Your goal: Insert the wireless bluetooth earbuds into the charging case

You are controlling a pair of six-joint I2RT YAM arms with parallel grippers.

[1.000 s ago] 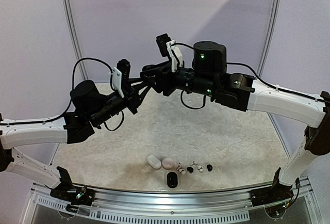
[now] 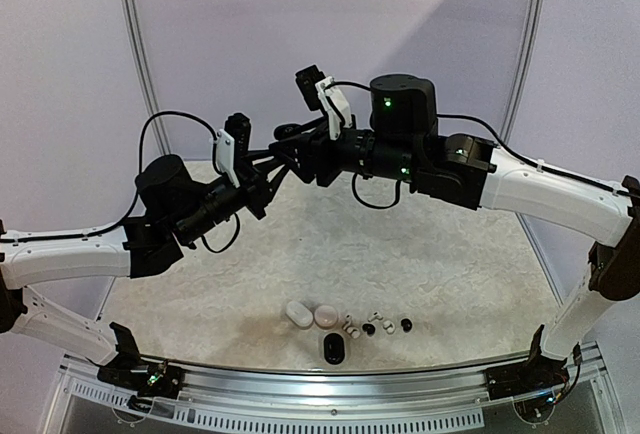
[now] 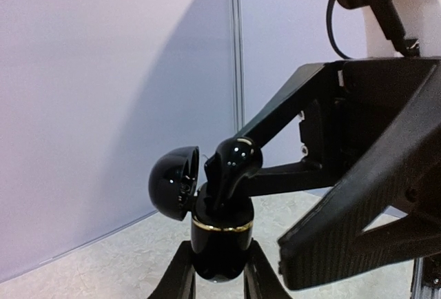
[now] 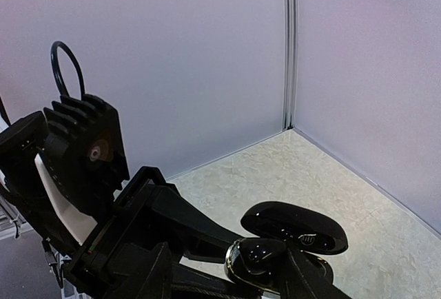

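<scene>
My left gripper [image 2: 272, 166] is shut on a glossy black charging case [image 3: 220, 240] with a gold rim, held upright with its lid [image 3: 169, 182] open, high above the table. A black earbud [image 3: 234, 161] sits at the top of the case in the left wrist view; how far it is seated I cannot tell. My right gripper [image 2: 290, 154] reaches in from the right, its fingers at the case's top around the earbud; whether they touch it is unclear. In the right wrist view the case's lid [image 4: 293, 227] stands above the rim, partly behind the fingers.
At the table's front lie a white case [image 2: 299, 314], a pink case [image 2: 325, 317], a black case [image 2: 334, 348], several small white earbuds and small black pieces [image 2: 406, 325]. The rest of the table [image 2: 350, 264] is clear.
My right arm and gripper have shifted very slightly left and up over the last second. The left arm looks unchanged.
</scene>
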